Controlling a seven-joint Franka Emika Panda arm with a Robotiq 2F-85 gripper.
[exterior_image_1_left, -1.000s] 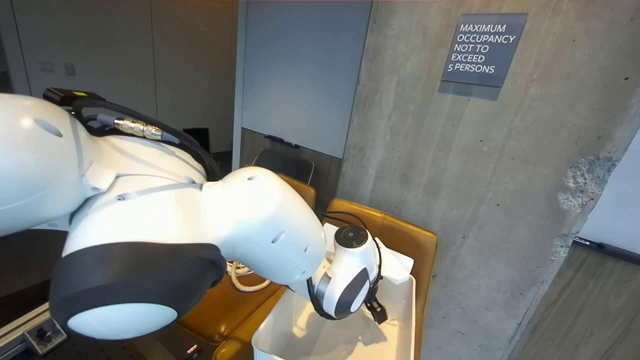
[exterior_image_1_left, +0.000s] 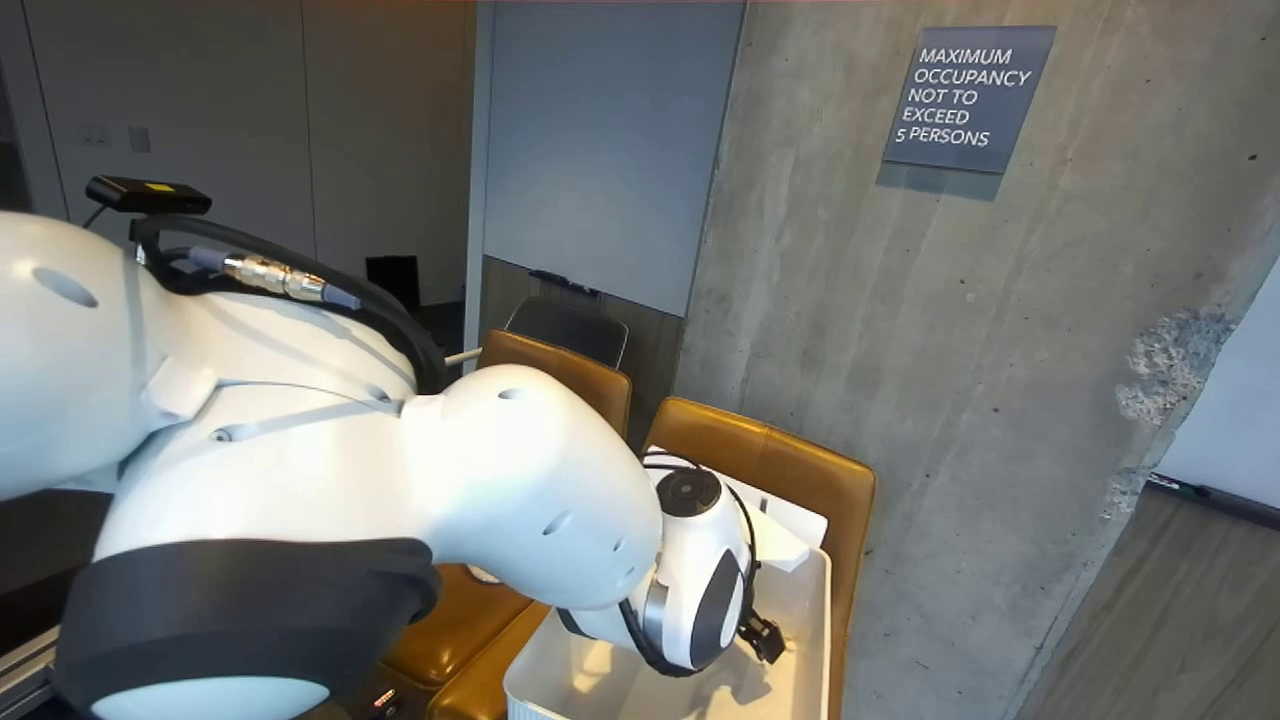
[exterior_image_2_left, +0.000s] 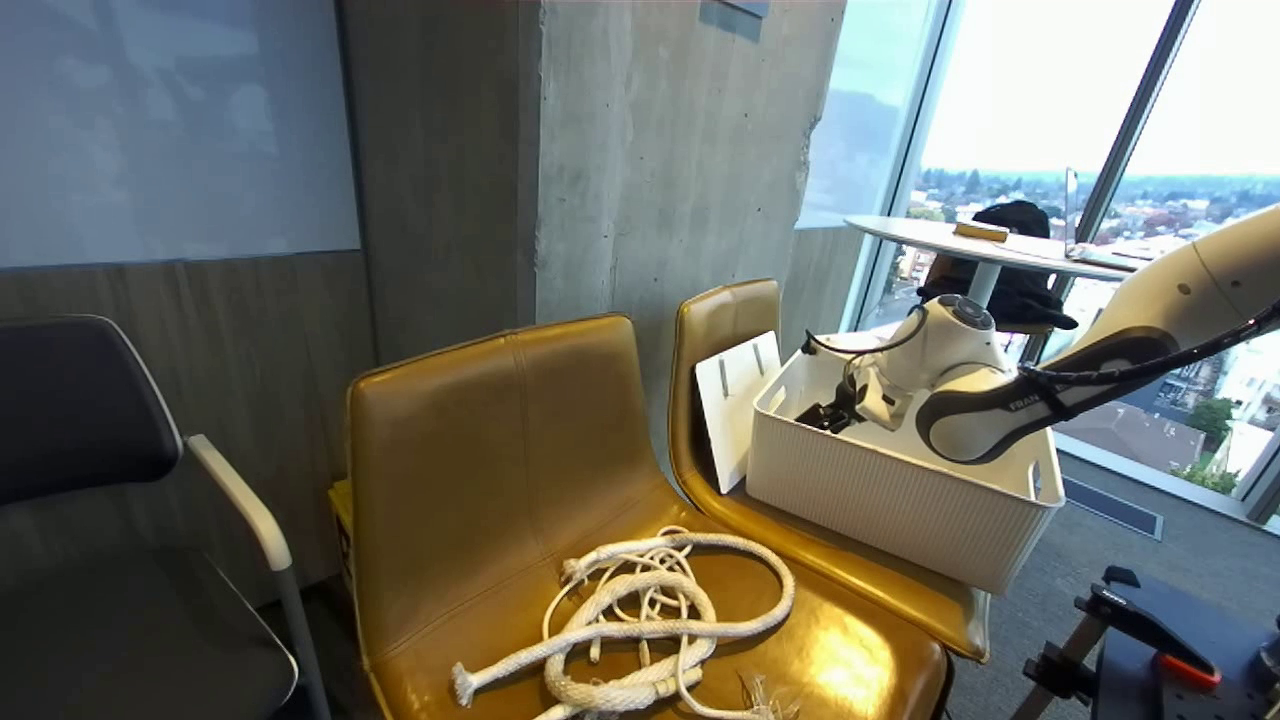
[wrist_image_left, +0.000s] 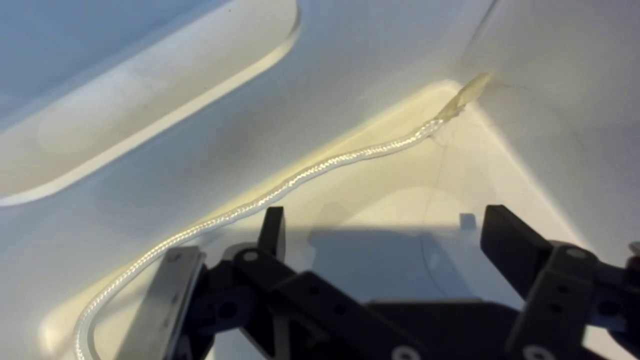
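In the wrist view a thin white cord (wrist_image_left: 327, 164) with a frayed, tape-like end lies along the floor edge of a white bin, its tip near a corner. My gripper is open above the bin floor, with only bare floor showing between its fingers. The cord runs beyond the left finger, apart from the pads. Seen from outside, the gripper (exterior_image_2_left: 836, 414) reaches down inside the white bin (exterior_image_2_left: 882, 474), which stands on a tan chair. In the other exterior view, the gripper (exterior_image_1_left: 761, 636) is near the bin's left end.
Bin walls enclose the gripper closely; a handle cutout (wrist_image_left: 180, 108) shows in one wall. A white board (exterior_image_2_left: 734, 408) leans on the chair back beside the bin. Thick coiled rope (exterior_image_2_left: 648, 624) lies on the neighbouring tan chair. A concrete wall (exterior_image_1_left: 960, 396) stands behind.
The arm has lowered, and the wrist and gripper have sunk deeper into the bin. The upper arm links now hide most of the rope that showed on the chair earlier.
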